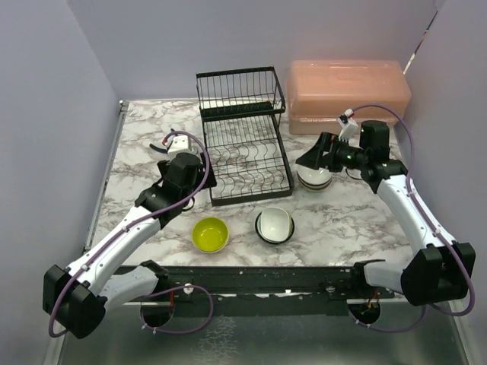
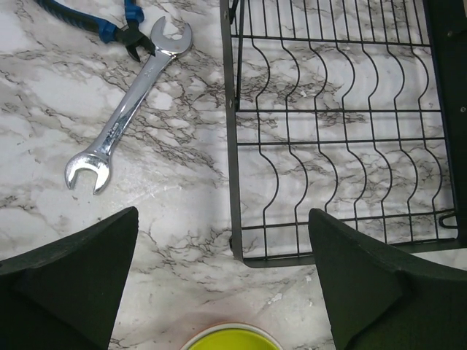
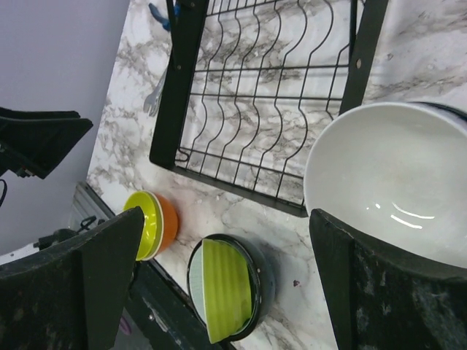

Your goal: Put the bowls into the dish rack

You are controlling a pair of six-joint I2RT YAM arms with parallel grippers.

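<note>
The black wire dish rack [image 1: 248, 196] stands mid-table, with my left gripper [image 1: 186, 171] raised over its left edge; in the left wrist view its fingers [image 2: 80, 284] are open and empty above bare marble. A lime bowl [image 1: 210, 234] is at the front left, over an orange one in the right wrist view. A stack with a white bowl [image 1: 275, 225] on top in a dark one sits front centre. My right gripper [image 1: 319, 152] is open over a stack of white bowls [image 1: 314, 176], nothing held.
A wrench [image 2: 120, 109] and blue-handled pliers [image 2: 102, 25] lie left of the rack. A pink lidded bin [image 1: 348, 87] fills the back right. Free marble lies at the front right and far left.
</note>
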